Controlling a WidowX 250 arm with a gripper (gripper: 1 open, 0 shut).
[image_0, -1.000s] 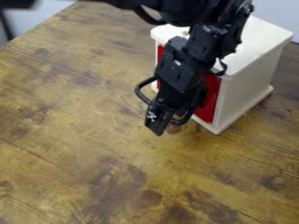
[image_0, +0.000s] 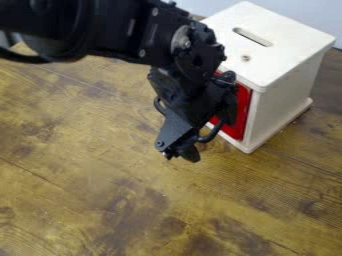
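Note:
My black gripper (image_0: 179, 150) hangs over the worn wooden tabletop, angled down in front of a white box (image_0: 274, 50) with a red front panel (image_0: 238, 125). The gripper body hides much of the red panel. The box has a slot and a small hole on its top. Whether the fingers are open or shut is hard to make out, and I see nothing clearly held.
The wooden surface (image_0: 94, 180) is clear to the left and in front of the box. A pale wall is at the back right.
The arm has shifted left from over the box top, uncovering more of it. The gripper tip has moved slightly left and stays near the red panel.

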